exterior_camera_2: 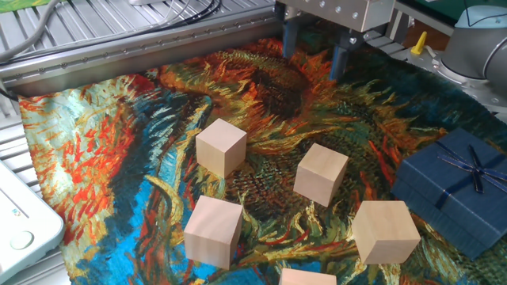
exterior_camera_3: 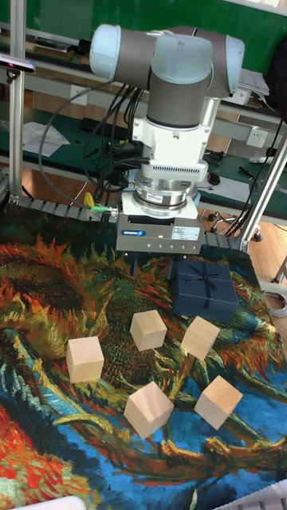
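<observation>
Several plain wooden cubes stand apart on a painted cloth. In exterior view 2 these include a back-left cube [exterior_camera_2: 221, 148], a middle cube [exterior_camera_2: 321, 175], a front-left cube [exterior_camera_2: 213, 232] and a front-right cube [exterior_camera_2: 386, 232]. Another cube [exterior_camera_2: 307, 277] is cut off by the bottom edge, but exterior view 3 shows that cube whole. Behind them all, my gripper [exterior_camera_2: 313, 68] points down over the cloth's far part, open, with a clear gap between its two dark fingers [exterior_camera_2: 339, 62]. No cube is near the fingers.
A dark blue gift box [exterior_camera_2: 459, 186] with a ribbon bow sits on the cloth, beside the cubes. A metal rail [exterior_camera_2: 142, 59] runs along the back edge. At the left edge rests a white device [exterior_camera_2: 24, 218]. Cloth between gripper and cubes is clear.
</observation>
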